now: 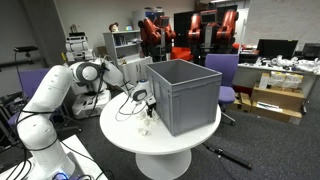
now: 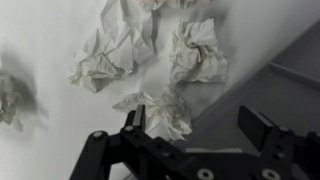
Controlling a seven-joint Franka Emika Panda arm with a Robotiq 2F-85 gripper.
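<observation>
In the wrist view my gripper stands open, its dark fingers well apart at the bottom of the picture. A crumpled pale paper (image 2: 165, 110) lies below and partly between them, nearer the left finger. Two more crumpled papers, a large piece (image 2: 115, 45) and a smaller wad (image 2: 198, 52), lie farther up, and another scrap (image 2: 10, 102) shows at the left edge. In the exterior view the gripper (image 1: 148, 114) is low over the white table (image 1: 165, 138), close beside the tall grey bin (image 1: 188, 105). Whether it touches any paper cannot be told.
The bin's wall (image 2: 295, 85) borders the papers on the right of the wrist view. Small pale scraps (image 1: 143, 131) lie on the table's front part. A purple chair (image 1: 222, 68) stands behind the bin. The table's left front is largely clear.
</observation>
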